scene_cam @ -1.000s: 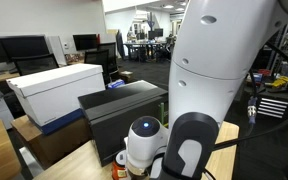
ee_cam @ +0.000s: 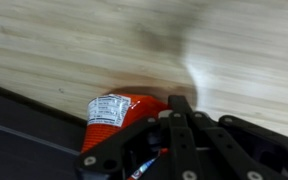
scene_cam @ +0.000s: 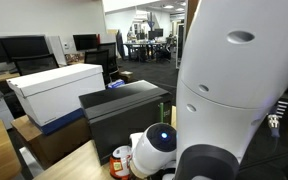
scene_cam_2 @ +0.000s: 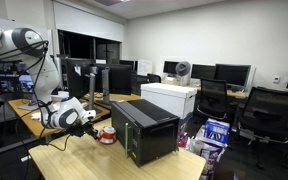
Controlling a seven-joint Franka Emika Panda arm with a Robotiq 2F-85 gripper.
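Observation:
A red package with a white printed label [ee_cam: 109, 108] shows at the lower middle of the wrist view. It lies on the light wooden table, partly behind my gripper, which is shut with nothing seen between its fingertips. The second exterior view shows a red and white container [scene_cam_2: 107, 134] on the table just beyond the gripper [scene_cam_2: 94, 134], close to a black box-shaped appliance [scene_cam_2: 151, 132]. From the first exterior view, my arm covers much of the red container [scene_cam: 121, 157] and the fingers cannot be made out.
The black appliance [scene_cam: 124, 117] stands directly behind the container, and a white lidded box [scene_cam: 59, 88] is further left. In the wrist view a dark edge [ee_cam: 29, 130] runs along the lower left. Bare tabletop [ee_cam: 114, 45] spreads across the upper part.
In the first exterior view my arm and wrist have shifted right, away from the red container. More of the container shows now. The appliance and white box have not moved.

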